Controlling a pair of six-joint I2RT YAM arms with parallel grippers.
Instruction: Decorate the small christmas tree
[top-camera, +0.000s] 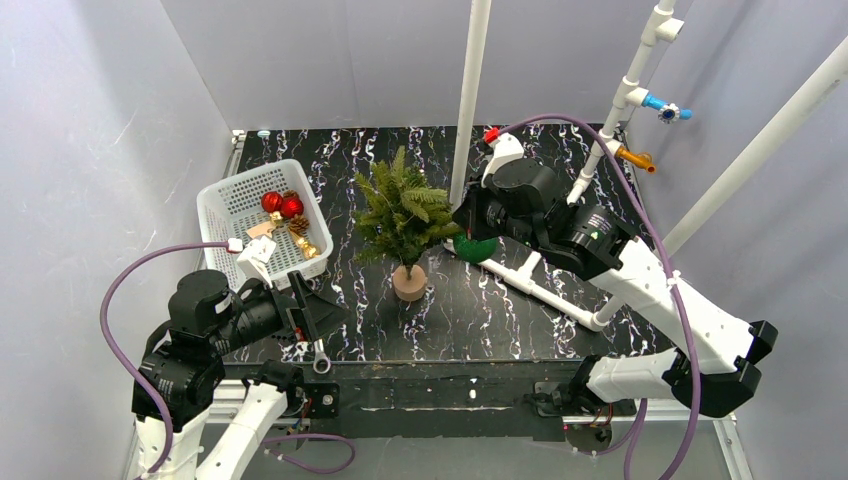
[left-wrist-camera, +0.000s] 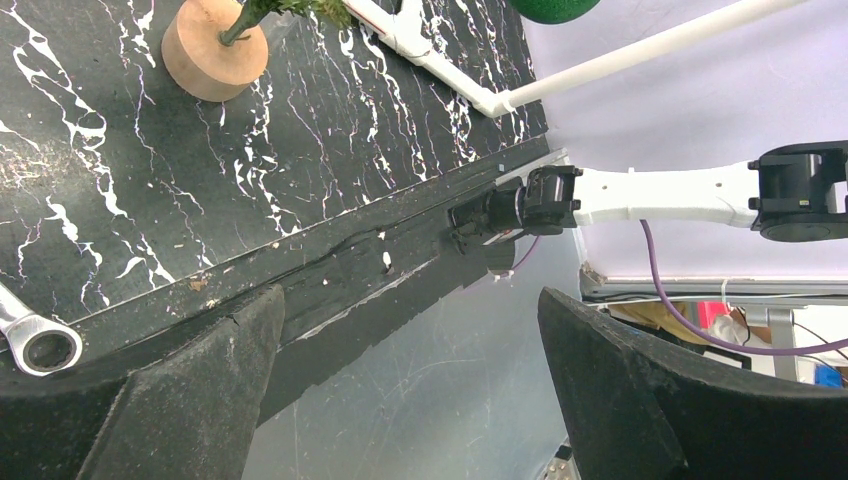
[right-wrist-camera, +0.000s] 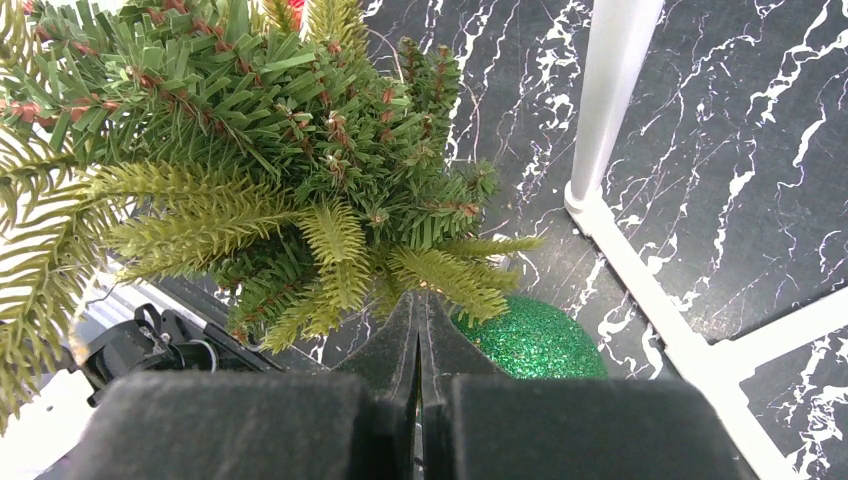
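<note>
The small tree (top-camera: 400, 205) stands on a round wooden base (top-camera: 409, 283) mid-table. A green glittery ball (right-wrist-camera: 530, 340) hangs in the air beside it, partly hidden under my right gripper, which is shut and holds it from its fingertips, at the branch tips on the tree's right. A white basket (top-camera: 215, 205) on the left holds red balls (top-camera: 271, 200), pine cones and gold ornaments (top-camera: 308, 247). My left gripper is open and empty over the table's front edge, in front of the basket.
White pipes (top-camera: 548, 298) with upright posts and blue and orange valves occupy the right side. A wrench (left-wrist-camera: 40, 342) lies at the front edge near the left gripper. Bare table surface lies in front of the tree.
</note>
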